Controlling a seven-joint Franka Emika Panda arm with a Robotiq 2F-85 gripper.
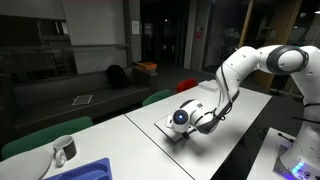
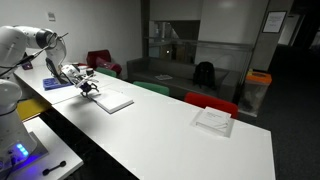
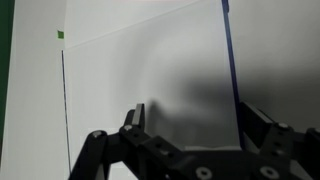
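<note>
A flat white board with thin dark blue edges lies below my gripper in the wrist view. The fingers stand wide apart over its near part, the right one close to the board's right edge; nothing shows clasped between them. Exterior view 2 has the board flat on the white table, with the gripper low at its left end. In exterior view 1, the arm hides much of the board. Whether the fingertips touch it I cannot tell.
A grey mug, a white plate and a blue tray sit at the table's left in exterior view 1. Another white, tray-like object lies at the far right in exterior view 2. Much of the tabletop is bare.
</note>
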